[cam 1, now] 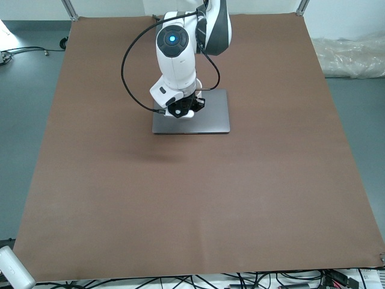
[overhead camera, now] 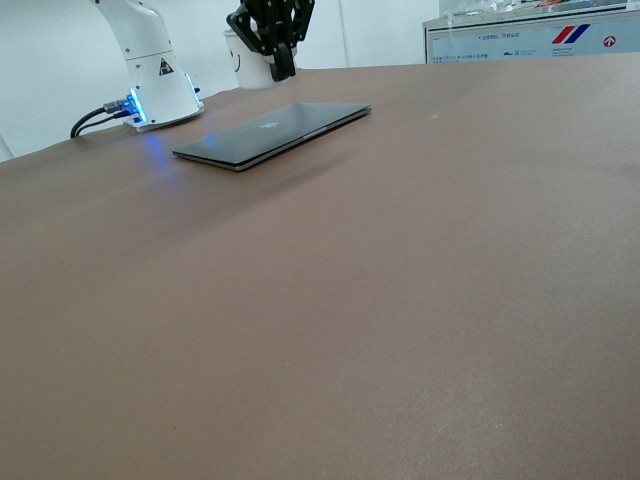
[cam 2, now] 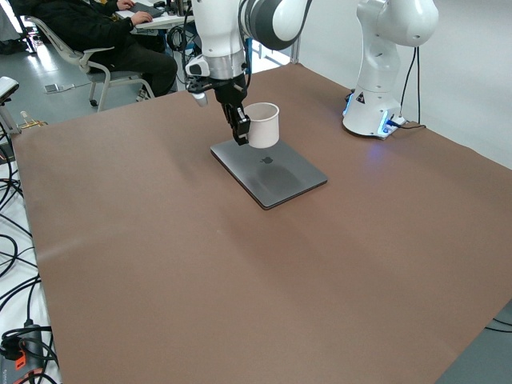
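Observation:
A closed grey laptop (cam 1: 210, 120) (overhead camera: 270, 135) (cam 2: 274, 178) lies on the brown table. Above it, the black gripper (overhead camera: 276, 43) (cam 2: 238, 128) holds a white cup (overhead camera: 247, 65) (cam 2: 264, 122) by its side, clear of the laptop in the top view. In the left view the arm hides most of the cup, and the finger state is hard to see there.
The brown tabletop (cam 1: 198, 205) (cam 2: 240, 304) is otherwise clear. The arm's white base (overhead camera: 155, 80) (cam 2: 372, 80) stands beside the laptop. Cables run along the table's edge, and a person (cam 2: 104, 48) sits at a desk beyond it.

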